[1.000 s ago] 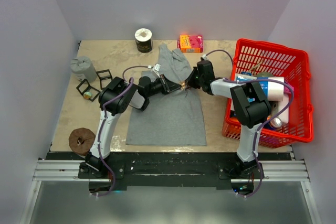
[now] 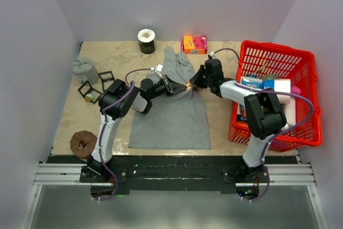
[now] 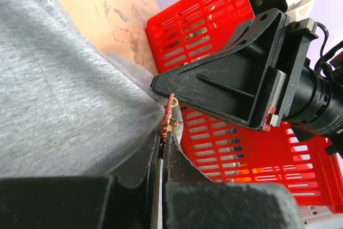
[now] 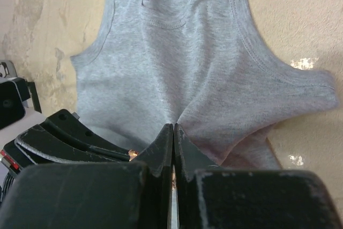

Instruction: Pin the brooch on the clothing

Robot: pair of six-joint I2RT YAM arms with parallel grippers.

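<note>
The grey clothing (image 2: 171, 130) lies spread on the table, its upper part rumpled. My left gripper is shut on the small coppery brooch (image 3: 168, 113), which sticks out beyond its fingertips. From the right, my right gripper is shut on the clothing (image 4: 209, 73); folds run together at its fingertips. Seen from above, the brooch (image 2: 188, 86) sits in the narrow gap between the left gripper (image 2: 182, 87) and the right gripper (image 2: 194, 83). Whether the brooch's pin passes through the fabric cannot be made out.
A red basket (image 2: 306, 100) full of goods stands close under the right arm. At the back are a dark-banded can (image 2: 147, 41) and a pink-and-yellow box (image 2: 194, 44). A grey roll (image 2: 84, 71), black frames (image 2: 90, 92) and a brown disc (image 2: 83, 144) occupy the left side.
The right arm's elbow and cable have swung a little to the right, its gripper shifting only slightly. My left gripper stays almost still, with the brooch between both grippers throughout.
</note>
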